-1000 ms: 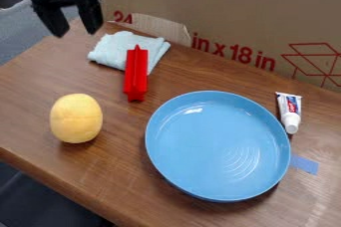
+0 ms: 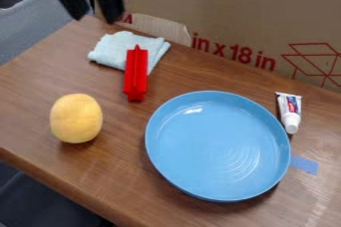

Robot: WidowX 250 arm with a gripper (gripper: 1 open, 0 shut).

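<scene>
My gripper hangs at the top left edge, dark and blurred, above the back of the table; its fingertips point down, and whether it is open or shut is unclear. Below it a folded light-blue cloth lies on the wooden table, with a red elongated object in front of it. A yellow rounded object rests at the front left. On the right is a blue plate, and a white toothpaste tube lies beside it.
A cardboard box stands along the back. A blue tape piece is right of the plate. The table has bare wood at the front and left, with a dark gap beyond its front-left edge.
My gripper rose slightly toward the top edge and moved to the right over the last second. The objects on the table have not moved.
</scene>
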